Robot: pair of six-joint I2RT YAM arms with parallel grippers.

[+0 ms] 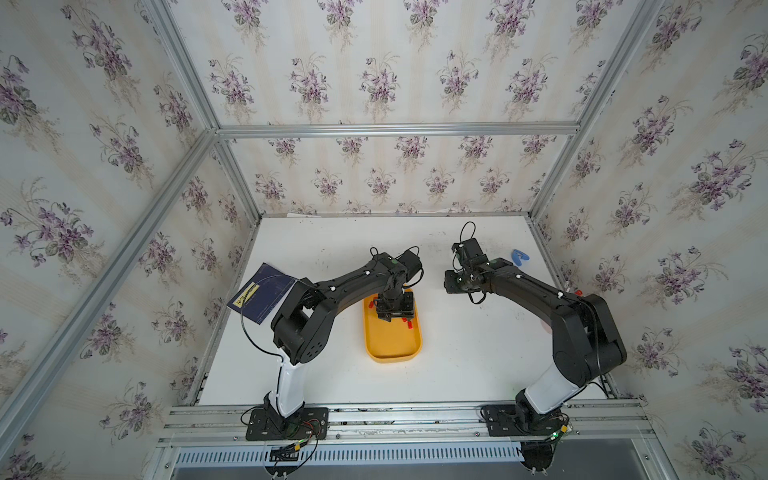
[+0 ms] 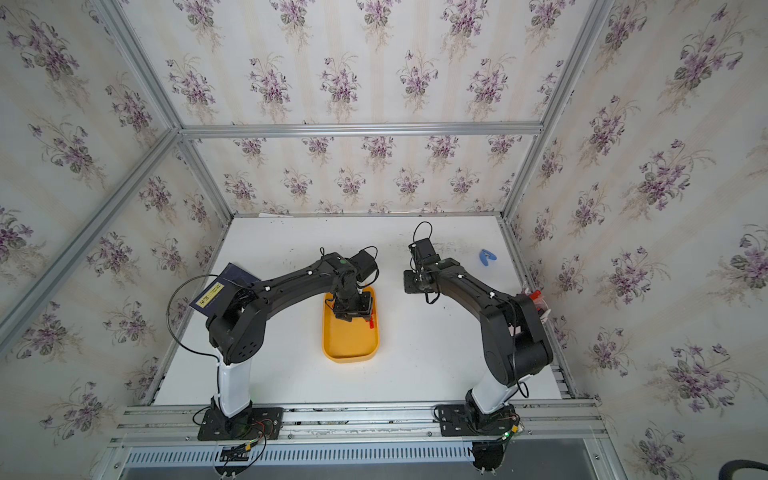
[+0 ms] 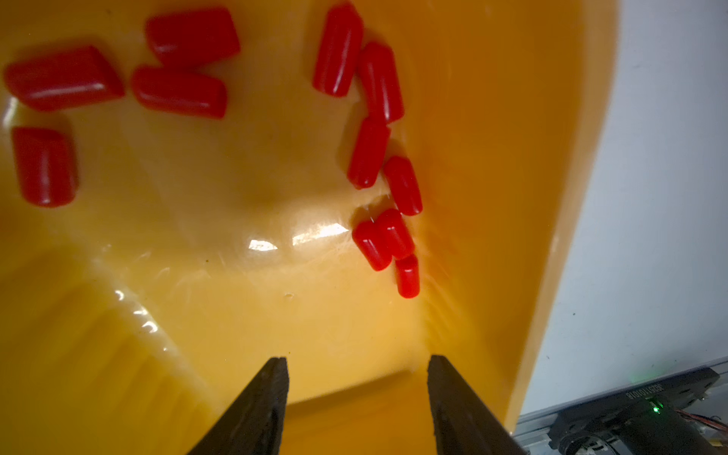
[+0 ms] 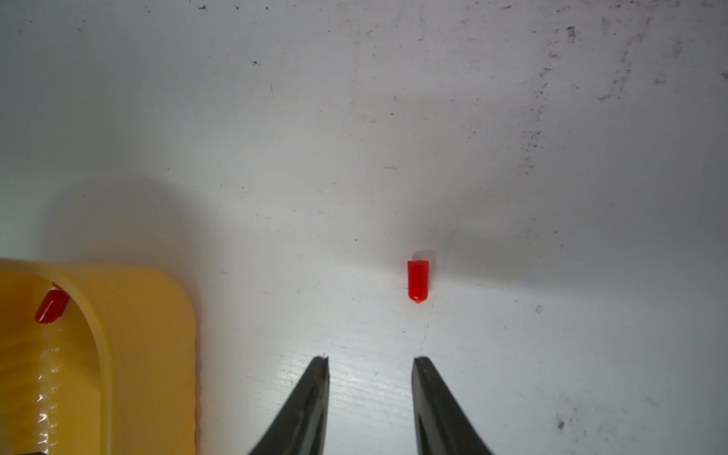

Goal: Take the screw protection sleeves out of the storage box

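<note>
Inside the yellow storage box (image 3: 561, 227) lie several red screw protection sleeves. A group of them runs along one side wall, and another cluster is at the far side. Over the box hangs my left gripper, its fingers apart and nothing between them. On the white table outside the box, a lone red sleeve (image 4: 418, 280) lies ahead of my right gripper. That gripper's fingers are also apart, with only bare table between them.
A dark blue folder (image 1: 262, 293) with a yellow label lies at the table's left. A small blue piece rests at the right back. Between the box and the right arm's base the white table (image 1: 472, 352) is clear.
</note>
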